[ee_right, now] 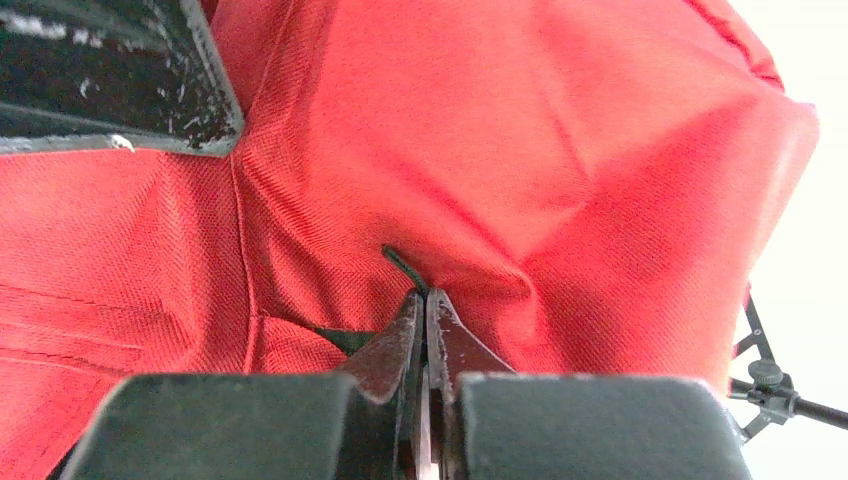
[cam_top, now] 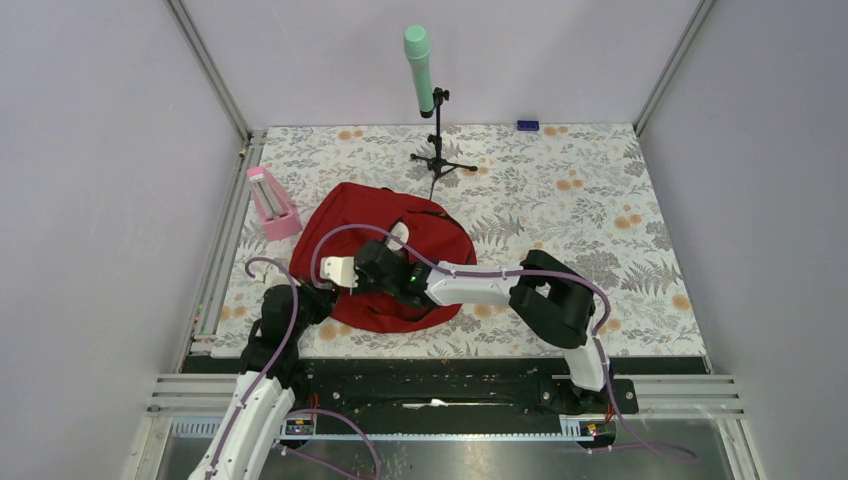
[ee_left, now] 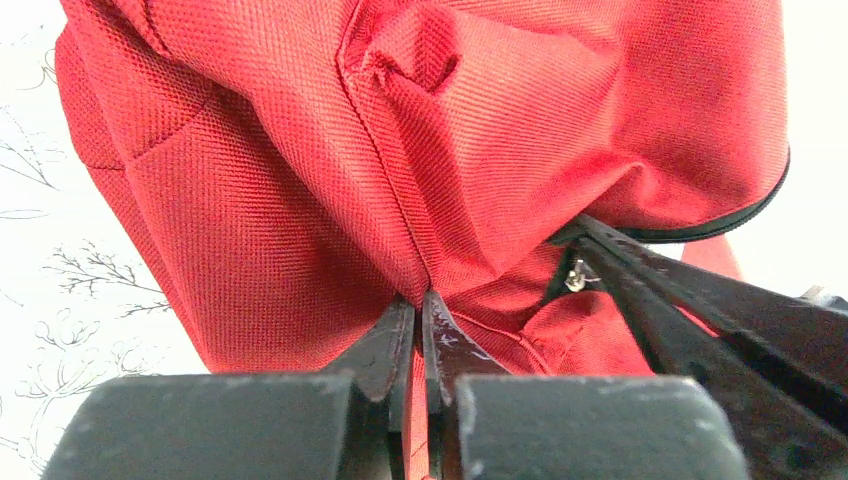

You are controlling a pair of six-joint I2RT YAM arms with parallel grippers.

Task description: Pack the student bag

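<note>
The red bag (cam_top: 352, 212) lies flat on the patterned table, left of the middle in the top view. In the left wrist view, my left gripper is shut on a fold of its red cloth along a seam. My right gripper is shut on the black zipper pull (ee_right: 402, 265); only the pull's upper end pokes out above the fingertips. Close by in the left wrist view are the right gripper's blurred black fingers (ee_left: 650, 285), beside a small metal ring (ee_left: 575, 279). A black zipper edge (ee_left: 715, 226) runs along the bag there.
A pink case (cam_top: 274, 207) stands left of the bag. Behind it, a black tripod (cam_top: 437, 155) carries a mint-green microphone (cam_top: 418, 65). A small dark blue box (cam_top: 527, 126) sits at the back edge. The table's right side is clear.
</note>
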